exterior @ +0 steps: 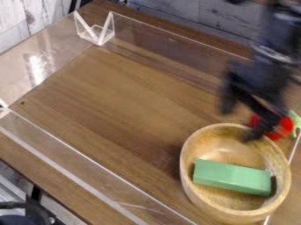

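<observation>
My gripper point(247, 114) is a dark, motion-blurred shape on the right side, over the area just above a light wooden bowl point(200, 145) and beside a red object point(276, 127) with a green end, which it partly covers. It appears open, though the fingers are blurred. A green rectangular block point(230, 177) lies inside the bowl at the lower right.
The wooden table point(106, 105) is clear across its left and middle. Clear plastic edges run along the left and front sides, and a small clear holder point(97, 28) stands at the back left. A grey wall is behind.
</observation>
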